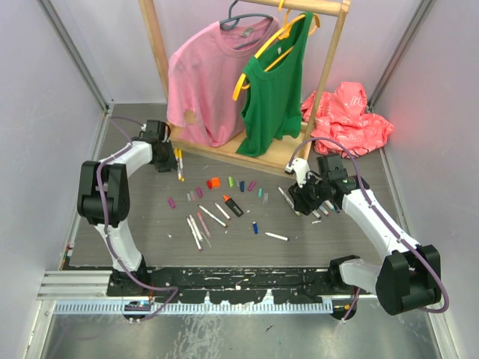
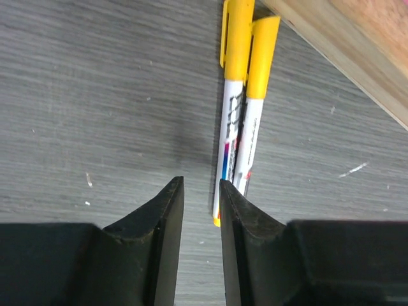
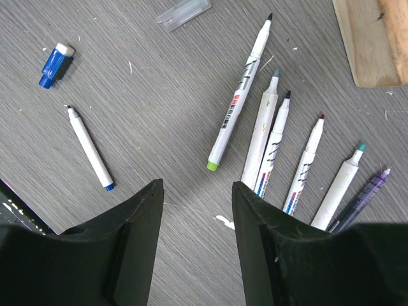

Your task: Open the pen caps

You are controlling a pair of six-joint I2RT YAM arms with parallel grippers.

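Observation:
My left gripper is part open above two yellow-capped white pens, one pen [image 2: 229,127] beside the other [image 2: 253,121], with nothing between its fingers. My right gripper hangs open over uncapped markers: a green-ended pen [image 3: 236,102], several white ones [image 3: 305,162] and a purple one [image 3: 360,201]. A short white pen [image 3: 89,146] lies at left, near a blue cap [image 3: 56,65]; a clear cap [image 3: 183,14] lies above. In the top view more pens [image 1: 194,232] and loose coloured caps [image 1: 200,192] lie mid-table.
A wooden rack base [image 1: 217,153] holding hanging shirts borders the back, close to both pen groups. A red bag [image 1: 348,120] fills the back right. The front middle of the table is mostly clear.

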